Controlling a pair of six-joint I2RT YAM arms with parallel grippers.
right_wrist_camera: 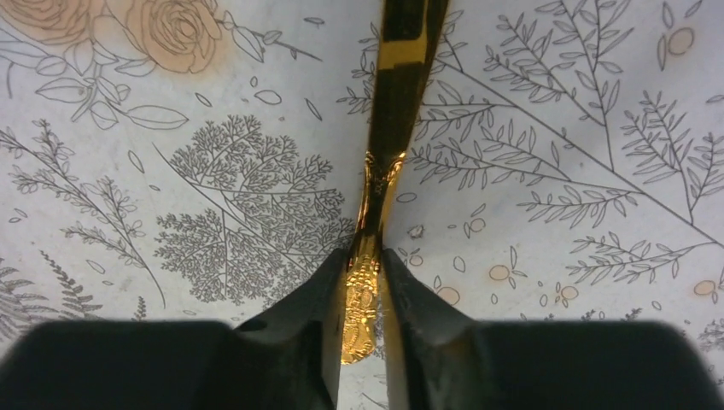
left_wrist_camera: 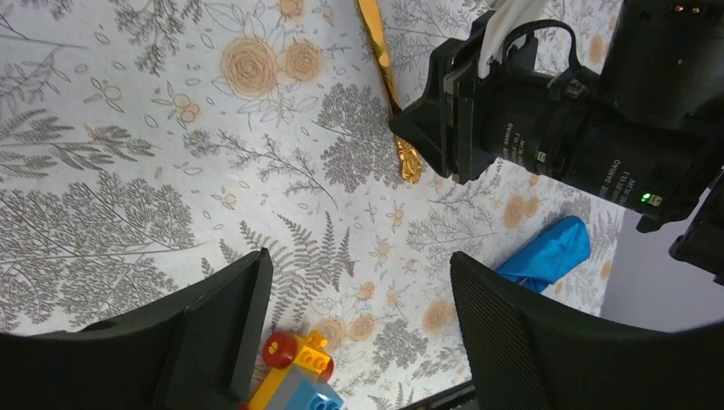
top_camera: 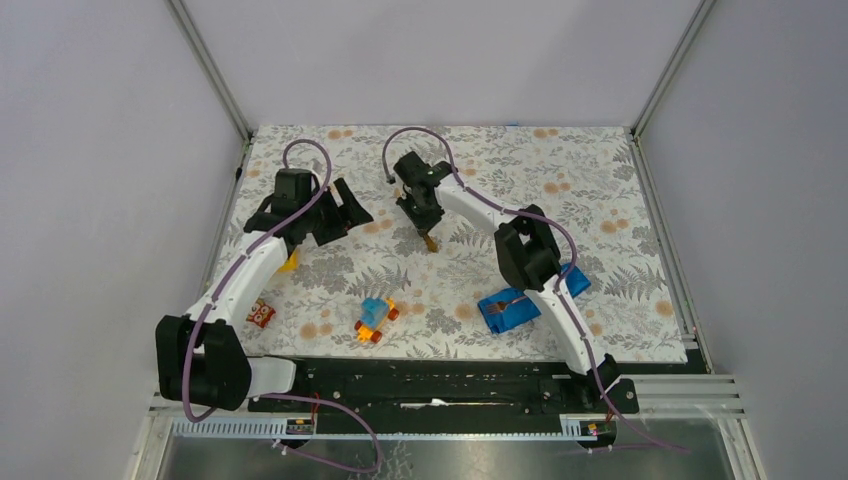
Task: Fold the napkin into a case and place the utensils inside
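A gold knife (right_wrist_camera: 384,102) lies on the floral tablecloth in the middle of the top view. My right gripper is down over its handle, fingertips narrowed around it; whether they grip it is unclear. My left gripper hangs open to the left of the knife, nothing between its fingers. The folded blue napkin (top_camera: 510,315), with a gold fork (top_camera: 500,305) on it, lies at the front right, partly hidden by the right arm in the top view.
A toy car (top_camera: 376,318) of coloured blocks stands at front centre. A small red packet (top_camera: 259,312) and a yellow object (top_camera: 291,260) lie at the left, the latter partly under the left arm. The back right is clear.
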